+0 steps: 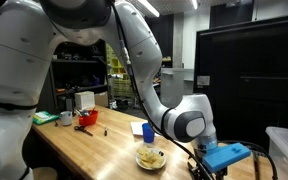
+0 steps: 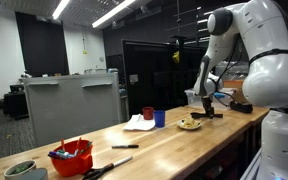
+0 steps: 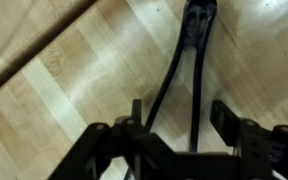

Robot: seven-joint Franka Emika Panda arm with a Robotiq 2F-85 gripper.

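In the wrist view, a black tong-like tool [image 3: 198, 70] with two slim arms joined at the top lies over the wooden table. Its arms run down between the fingers of my gripper. The fingers stand part open, and a gap shows between each fingertip and the tool's nearer arm. The tool's lower end is hidden by the gripper body. From exterior view 2, the gripper [image 2: 212, 110] is low at the table's far end, small and hard to make out.
A plate with yellowish food [image 1: 151, 157] sits on the table near the arm, with a blue cup [image 1: 148, 131] behind it. A red container [image 2: 71, 157] and a dark-handled tool [image 2: 108, 168] lie farther off. Mid-table is mostly clear.
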